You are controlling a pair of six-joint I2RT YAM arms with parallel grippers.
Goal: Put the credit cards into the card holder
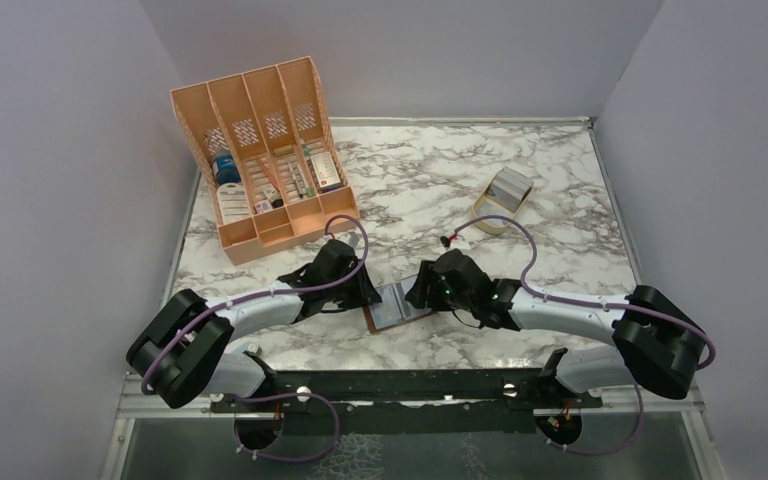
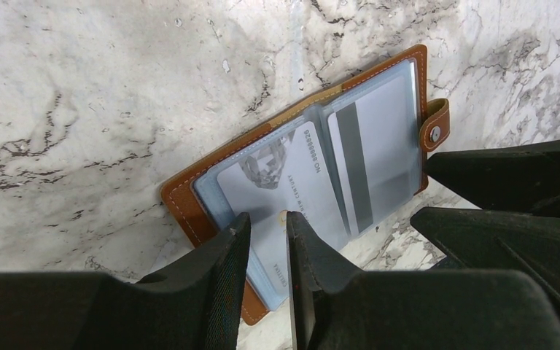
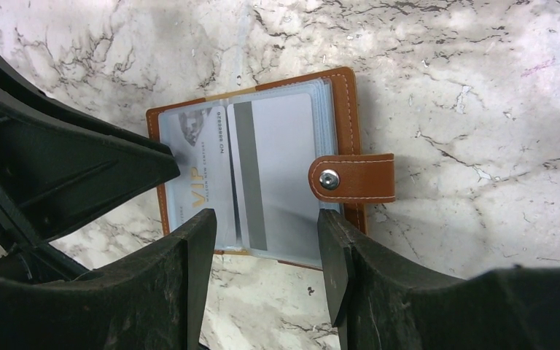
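The brown leather card holder (image 1: 372, 320) lies spread on the table between my two grippers, its clear sleeves facing up. In the left wrist view, a white card (image 2: 302, 175) with printing sits in the left sleeve, and a card with a dark stripe (image 2: 390, 120) lies in the right one. My left gripper has its fingers close together at the holder's near-left edge, the clear sleeve showing in the narrow gap. My right gripper is part open over the near end of the striped card. Its right finger (image 3: 346, 255) is beside the sleeve's right edge.
The holder's snap strap (image 3: 368, 179) is folded over its right edge. A box with grey cards (image 1: 508, 192) stands at the back right. An orange compartment organizer (image 1: 270, 150) fills the back left. The table's back middle is bare.
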